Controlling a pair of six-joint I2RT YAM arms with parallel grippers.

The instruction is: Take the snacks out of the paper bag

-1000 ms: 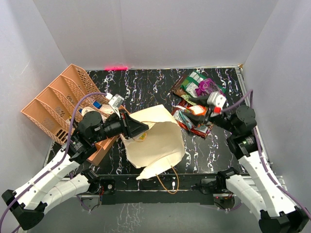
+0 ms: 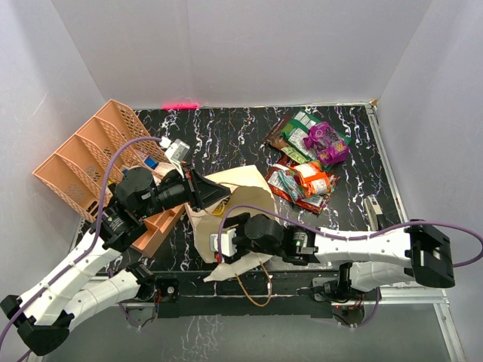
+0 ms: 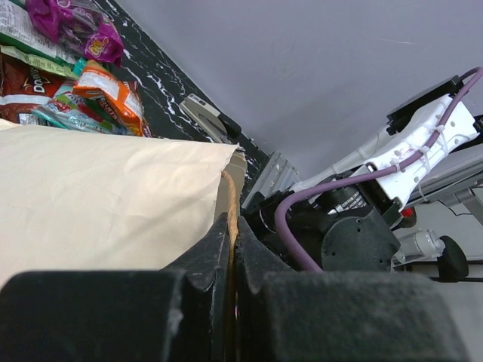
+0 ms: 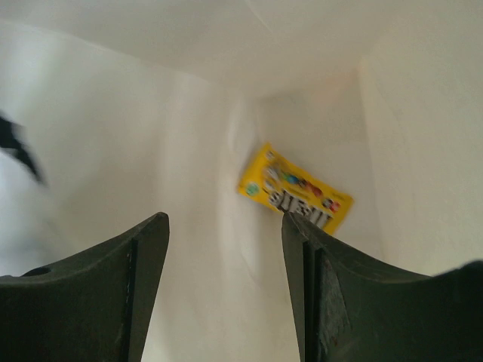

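Note:
The cream paper bag (image 2: 235, 176) lies with its mouth toward the front, its twisted handle (image 3: 230, 200) running between the fingers of my left gripper, which is shut on it. At the bag's mouth, my right gripper is open with nothing between its fingers. The right wrist view looks into the bag, where a small yellow snack packet (image 4: 296, 190) lies deep inside, beyond the fingertips. Outside, at the back right, are a purple snack bag (image 2: 326, 143), a green one (image 2: 298, 136) and an orange one (image 2: 312, 179), with a red Doritos bag (image 3: 29, 84) among them.
A tan compartment rack (image 2: 83, 154) stands at the left, behind the left arm. A grey and black object (image 2: 373, 213) lies by the right edge. Dark marbled table (image 2: 226, 136) is clear behind the bag.
My right gripper has swung from above the snack pile at the right, leftward and forward to the bag's mouth. The left arm has hardly moved, and the bag's front has shifted slightly left.

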